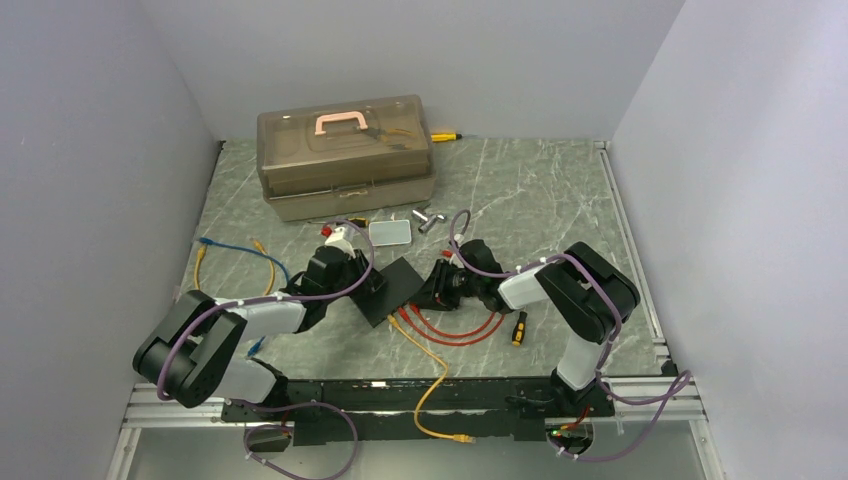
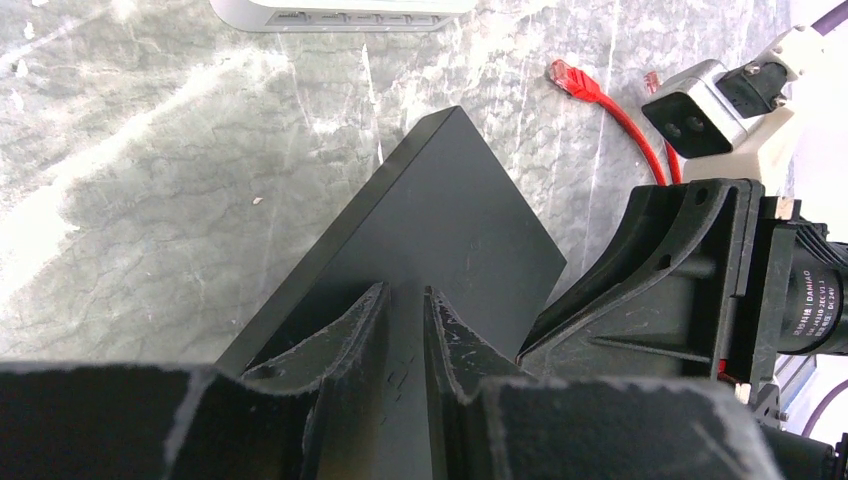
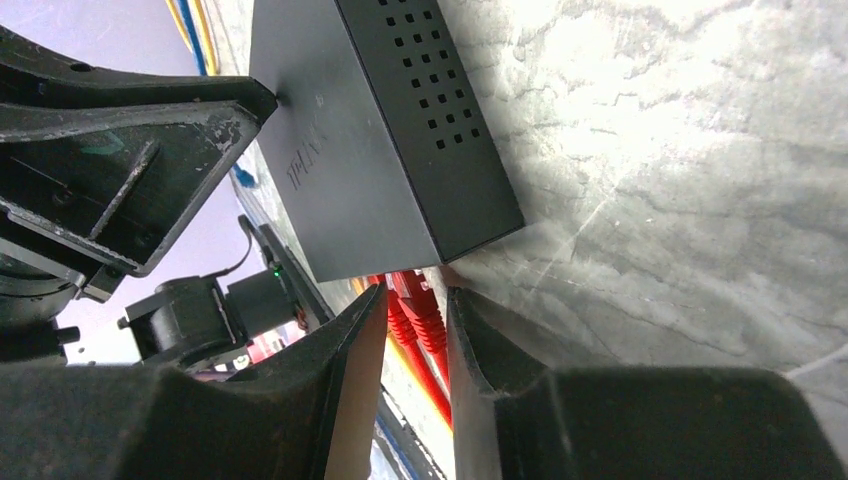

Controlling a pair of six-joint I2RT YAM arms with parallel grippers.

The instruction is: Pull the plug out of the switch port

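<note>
The black switch (image 1: pixel 404 277) lies at an angle on the marbled table, its flat face up. Red plugs (image 3: pixel 410 283) sit at its port edge, and a yellow cable (image 1: pixel 418 342) comes off the same edge. My left gripper has its fingertips down at the switch's top face, only a narrow gap apart; the gap shows just black surface, so a hold is not clear. My right gripper is at the port corner, partly open. A red plug and its cable show in the gap between its fingers; no firm contact is visible.
A white device (image 1: pixel 390 232), a small hammer (image 1: pixel 428 219) and a toolbox (image 1: pixel 345 165) stand behind the switch. Blue cable (image 1: pixel 240 247) lies to the left. A yellow-black screwdriver (image 1: pixel 519 328) rests near the right arm. The back right of the table is clear.
</note>
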